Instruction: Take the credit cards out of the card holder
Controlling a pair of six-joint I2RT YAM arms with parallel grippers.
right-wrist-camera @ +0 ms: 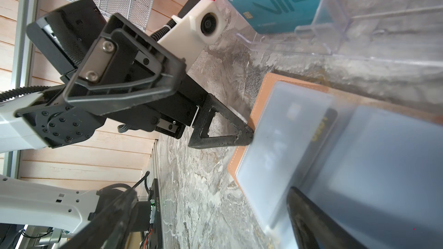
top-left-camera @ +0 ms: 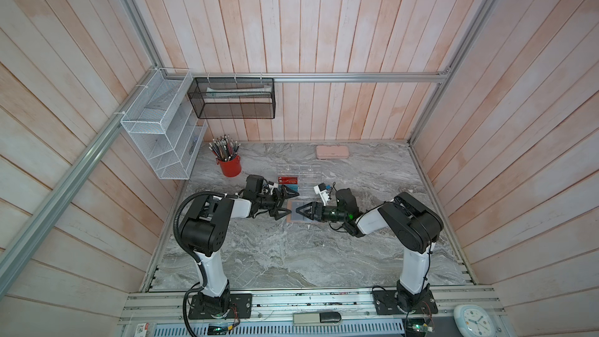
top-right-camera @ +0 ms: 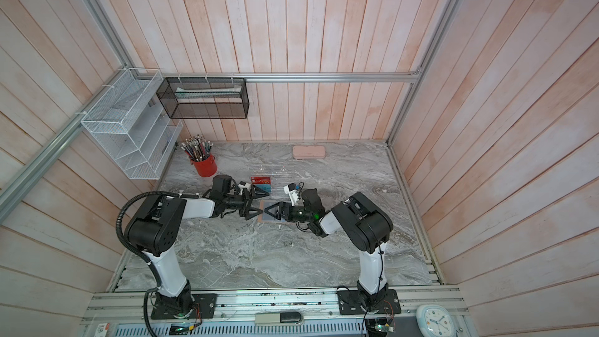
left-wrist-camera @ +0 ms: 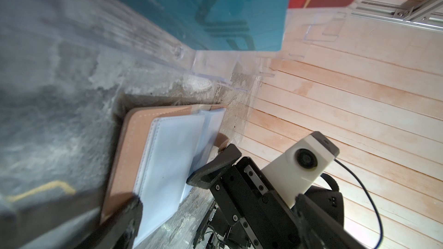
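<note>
The tan card holder (right-wrist-camera: 263, 96) lies spread flat on the table, with translucent sleeves facing up. Inside its left sleeve shows a card (right-wrist-camera: 318, 131) with a dark edge and yellowish lettering, blurred by the plastic. My left gripper (top-left-camera: 289, 203) is open at the holder's left side; one of its fingertips (right-wrist-camera: 242, 136) is at the tan edge, and I see nothing between its fingers. My right gripper is open over the holder, one finger (right-wrist-camera: 306, 216) low by the sleeve's lower edge. It holds nothing. Whether that finger touches the sleeve I cannot tell.
Just behind the holder stands a clear rack (right-wrist-camera: 332, 23) bearing a teal VIP card (right-wrist-camera: 276, 4) and a red card (top-left-camera: 287, 179). A red bucket (top-left-camera: 230, 166) of pens is at back left, a pink case (top-left-camera: 332, 151) at the back. The front table is clear.
</note>
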